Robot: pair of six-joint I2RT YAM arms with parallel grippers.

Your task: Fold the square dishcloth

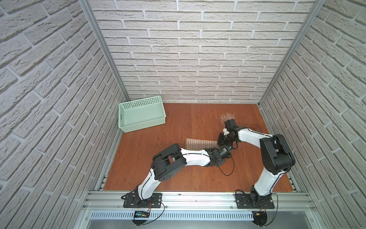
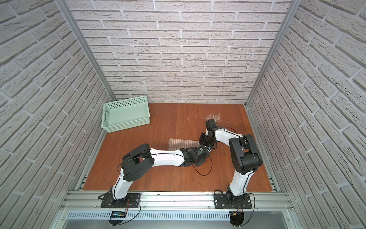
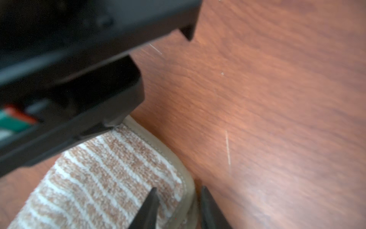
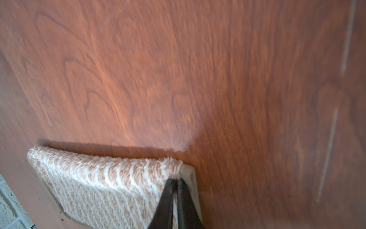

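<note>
The striped beige-and-white dishcloth (image 1: 200, 144) lies on the table as a folded strip, partly covered by my left arm in both top views. In the right wrist view my right gripper is shut on the end of the dishcloth (image 4: 110, 183), close to its far folded edge. My left gripper stands part open over a bound corner of the dishcloth (image 3: 110, 164). Its blurred fingers (image 3: 149, 206) have the corner between them in view; whether they touch it I cannot tell. Both grippers are close together at the cloth's right end.
A pale green basket (image 1: 141, 110) stands at the back left of the wooden table (image 1: 175, 114). The table in front of the cloth and along the left is bare. The right arm's black body hangs over part of the left wrist view.
</note>
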